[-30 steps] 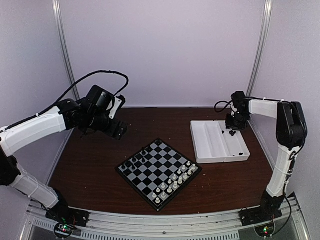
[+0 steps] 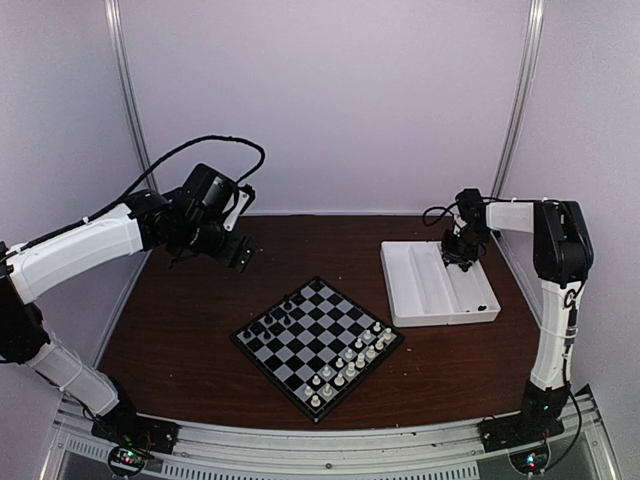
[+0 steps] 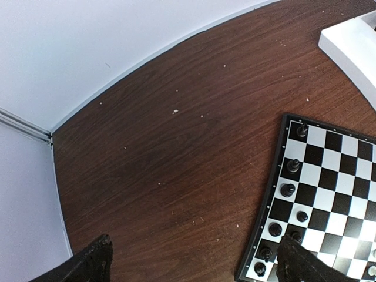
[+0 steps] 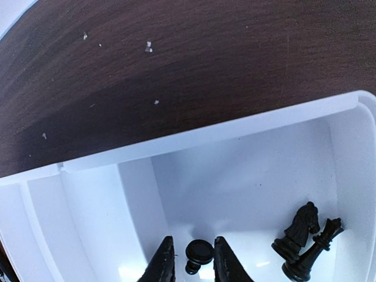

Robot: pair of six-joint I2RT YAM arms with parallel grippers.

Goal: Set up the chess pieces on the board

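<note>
The chessboard (image 2: 318,348) lies at the table's centre front, white pieces (image 2: 350,362) along its right edge, several black pieces (image 3: 287,189) along the opposite edge. My left gripper is open and empty, raised left of the board. My right gripper is down in the white tray (image 2: 400,290), its fingers either side of a small black piece (image 4: 199,251), apparently a pawn; whether they touch it I cannot tell. A black knight (image 4: 298,229) and a taller black piece (image 4: 311,252) lie beside it in the tray.
The tray has long compartments and stands right of the board, near the right wall. Bare table (image 2: 190,330) lies left of the board and behind it. Walls enclose the table at back and sides.
Over the last second my right gripper has shifted slightly left and down into the tray. My left arm rose slightly and moved right.
</note>
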